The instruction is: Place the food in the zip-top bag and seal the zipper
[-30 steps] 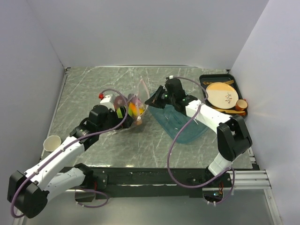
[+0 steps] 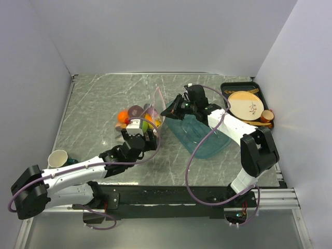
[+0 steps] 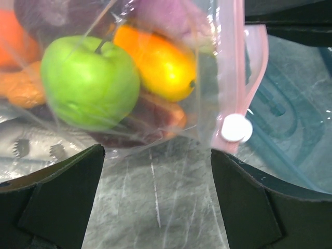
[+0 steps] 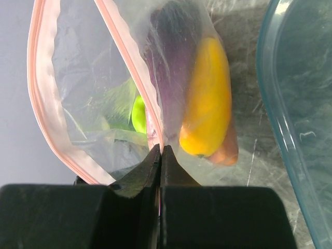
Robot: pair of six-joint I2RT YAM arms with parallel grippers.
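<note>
The clear zip top bag (image 2: pixel 158 98) holds several foods, and its mouth gapes toward the right. In the left wrist view a green apple (image 3: pixel 89 82), an orange pepper (image 3: pixel 155 62) and other foods show through the film. The pink zip strip (image 3: pixel 238 62) ends at a white slider (image 3: pixel 236 127). My left gripper stands open in front of the bag's near side, only bare table between its fingers. My right gripper is shut on the bag's pink rim. An eggplant (image 4: pixel 168 67) and a yellow food (image 4: pixel 207 98) lie inside.
A teal tray or board (image 2: pixel 199 137) lies under and beside my right gripper. At the far right a black tray (image 2: pixel 228 88) carries a plate and a cup. A white cup (image 2: pixel 58 158) is at the left edge. Table at the back left is clear.
Over the last second my left gripper swung from the food's left side to the near right, opening to view the orange food. My right arm stays nearly still.
</note>
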